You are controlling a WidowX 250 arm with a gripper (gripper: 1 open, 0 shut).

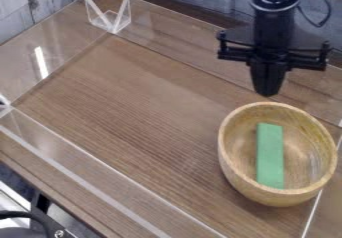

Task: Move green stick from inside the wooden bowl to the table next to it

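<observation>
The green stick (270, 156) lies lengthwise inside the wooden bowl (237, 160), which sits at the lower right of the camera view. It rests on the bowl's floor, its whole length uncovered. My black gripper (271, 85) hangs above the table, just beyond the bowl's far rim and apart from the stick. Its dark parts blend together, so I cannot tell how far apart the fingers are. Nothing held shows at its tip.
Bare wooden table (127, 117) stretches left of the bowl, with wide free room. A clear angular object (110, 15) stands at the far left corner. Black cables (30, 219) lie at the lower left edge.
</observation>
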